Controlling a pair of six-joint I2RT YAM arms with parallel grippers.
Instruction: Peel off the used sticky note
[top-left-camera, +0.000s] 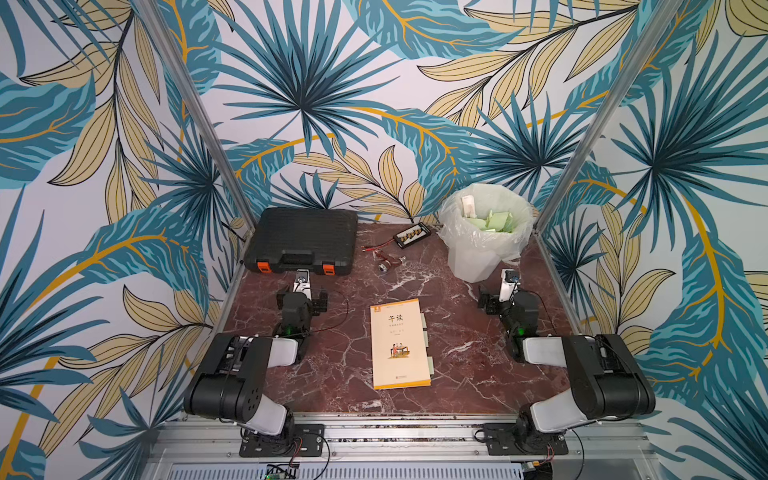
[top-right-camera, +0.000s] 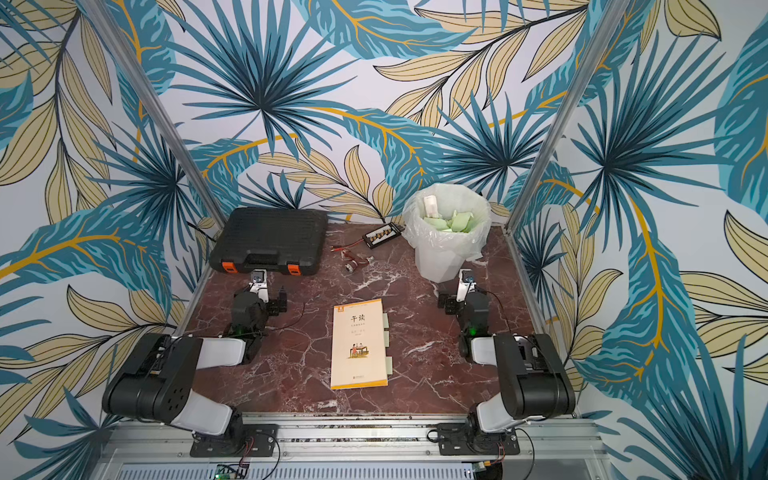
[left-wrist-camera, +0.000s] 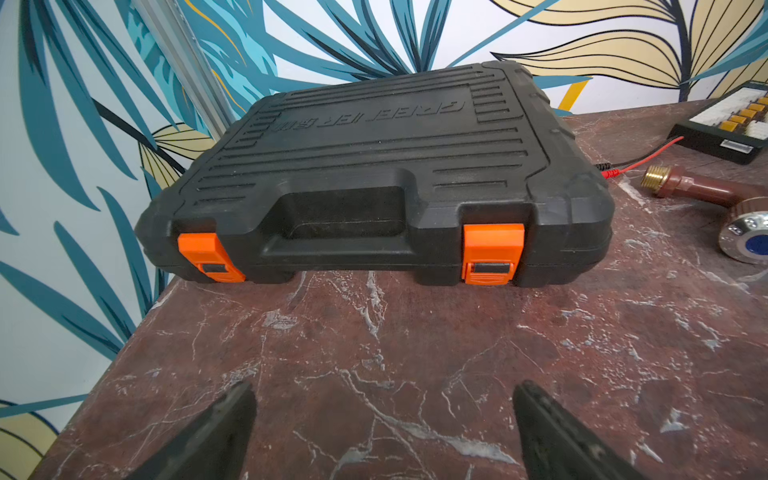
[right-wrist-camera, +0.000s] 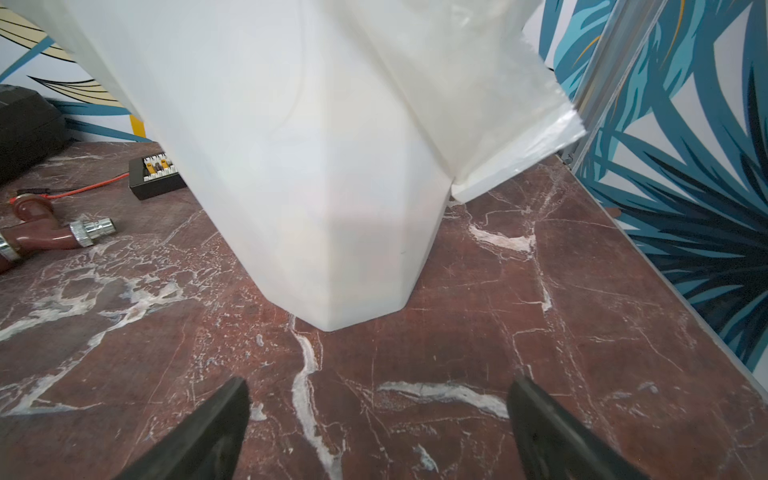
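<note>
A cream booklet (top-left-camera: 400, 352) lies at the front middle of the table, with several pale green sticky notes (top-right-camera: 387, 338) poking out from its right edge. My left gripper is open and empty, left of the booklet, facing the black case. My right gripper is also open and empty, right of the booklet, in front of a white lined bin (right-wrist-camera: 328, 224). Crumpled green paper (top-left-camera: 496, 222) shows inside the bin.
The black case (top-left-camera: 300, 232) sits at the back left. A small black board (top-left-camera: 412, 235) with red wires and a brown pipe fitting (left-wrist-camera: 712, 188) lie at the back middle. Bare marble table surrounds the booklet.
</note>
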